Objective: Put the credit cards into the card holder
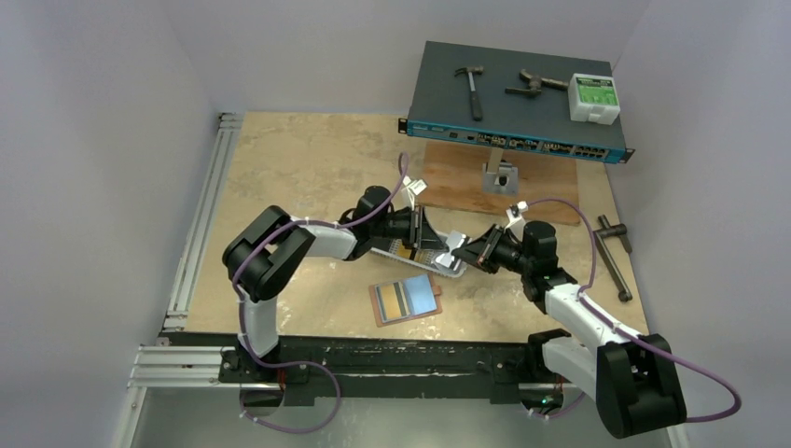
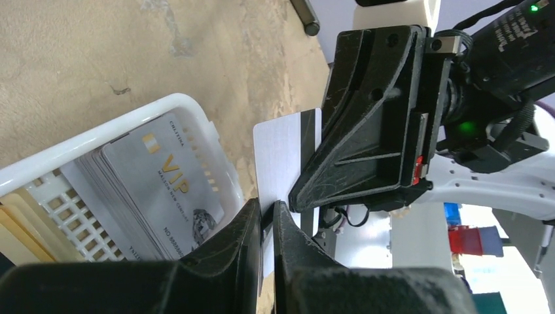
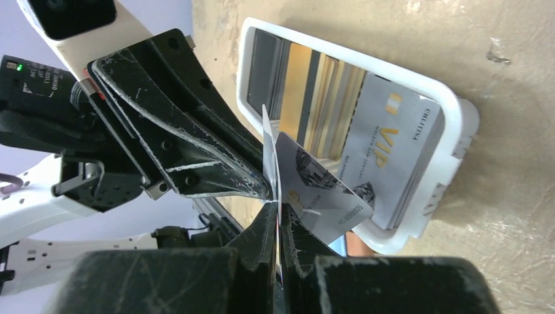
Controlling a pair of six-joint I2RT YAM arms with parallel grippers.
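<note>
A white card [image 2: 278, 150] with a black stripe stands on edge between both grippers, above the white basket [image 2: 131, 121]. My left gripper is shut on its near part. My right gripper is shut on the same card, seen edge-on in the right wrist view. A second, grey card [image 3: 330, 212] fans out beside it, and I cannot tell which fingers pinch it. In the top view the brown card holder [image 1: 432, 311] lies open in front of the basket, with a gold, striped side and a blue side.
Grey VIP cards [image 3: 393, 134], gold cards [image 3: 296, 91] and black cards [image 3: 264, 63] fill the basket. A network switch [image 1: 508, 89] overhangs the back, and a dark metal tool [image 1: 614, 261] lies at right. The table's left part is clear.
</note>
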